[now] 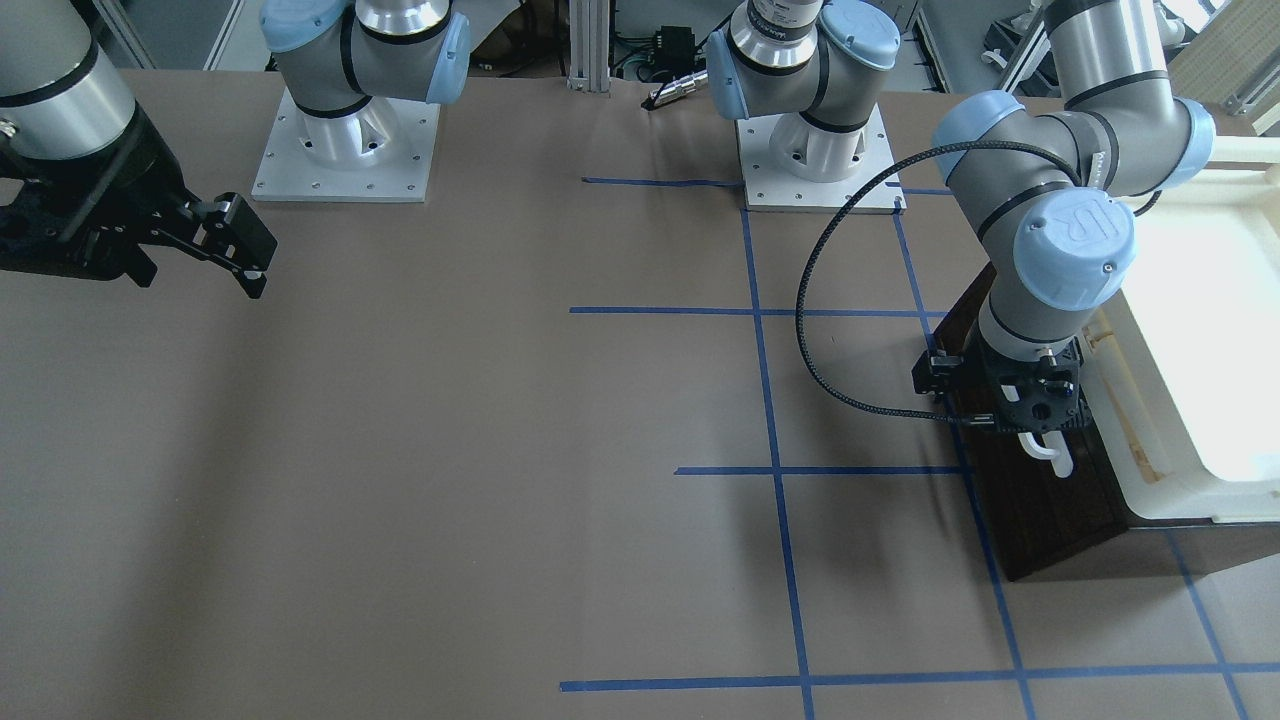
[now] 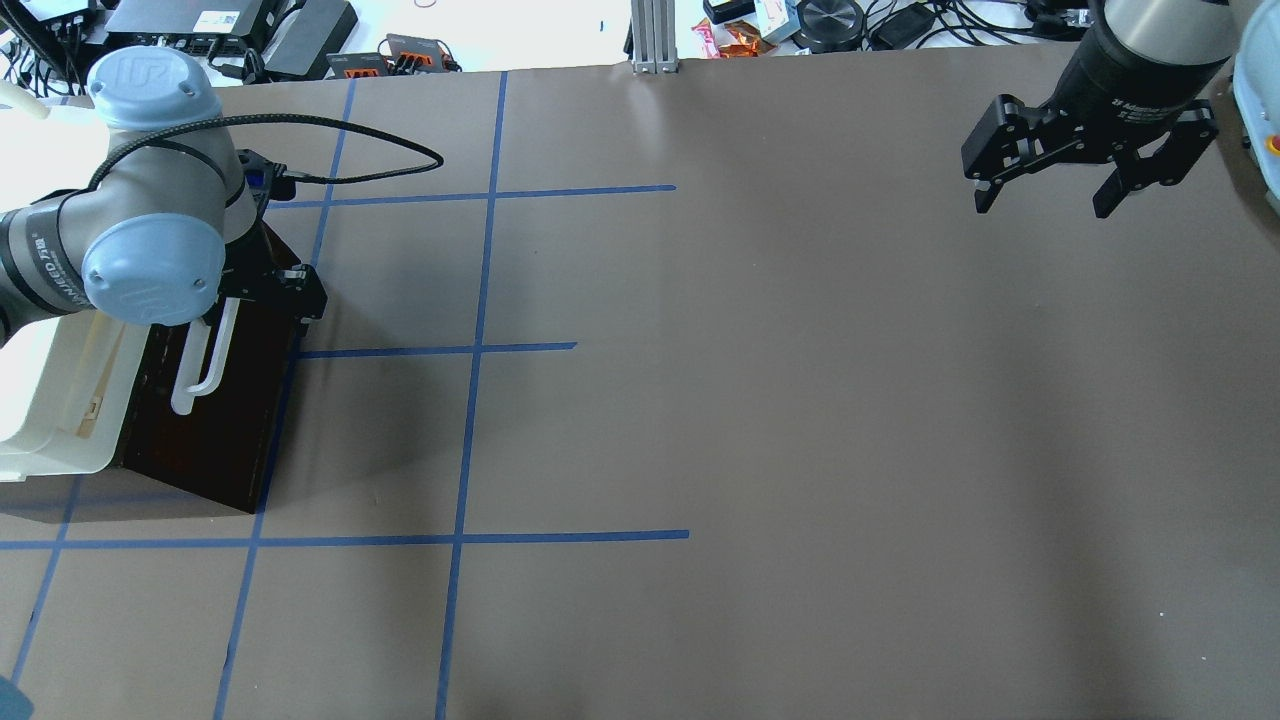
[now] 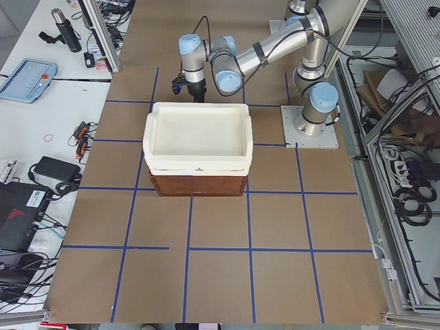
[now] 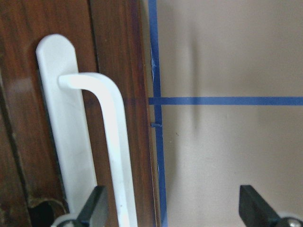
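A dark wooden box (image 1: pixel 1056 528) with a white tray (image 3: pixel 198 137) on top stands on the taped floor. A white lever handle (image 4: pixel 116 142) is fixed on the box's wooden face, also seen beneath the arm in the top view. My gripper is open over that face, its left fingertip beside the handle's bar and its right fingertip over bare floor beyond the box's edge. Nothing is clearly held between the fingers.
Other arms stand around the area, one gripper (image 2: pixel 1044 168) hanging at the far side. A loose cable loops from my wrist. The taped floor between the arms is clear.
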